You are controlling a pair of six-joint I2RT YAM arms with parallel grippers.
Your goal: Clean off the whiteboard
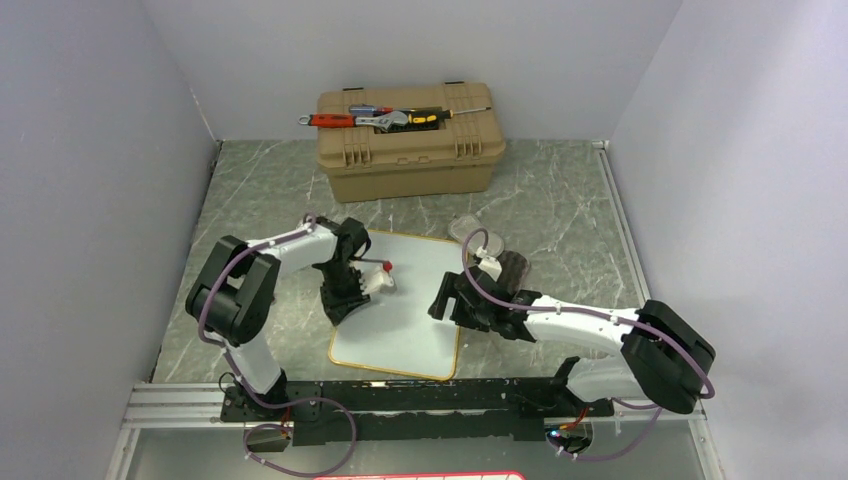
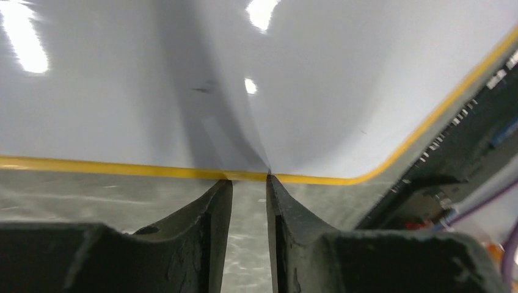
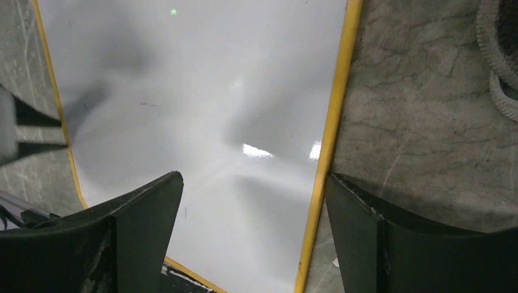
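The whiteboard (image 1: 410, 335), white with a yellow rim, lies on the marble-patterned table between both arms. A short dark mark (image 3: 148, 104) shows on its surface in the right wrist view. My left gripper is at the board's left edge, with a narrow gap between its fingers; nothing is seen held there. My right gripper stands wide open across the right edge. Its left finger (image 3: 149, 207) is over the board, while the other finger (image 3: 357, 210) is just outside the yellow rim. Whether either touches the board I cannot tell.
Beyond the board stands a tan toolbox (image 1: 410, 180) with tools on its lid. A grey oblong pad lies near the board's top right corner. A dark item with a grey ribbed rim (image 3: 487, 43) lies right of the board. Table space is free at the far right.
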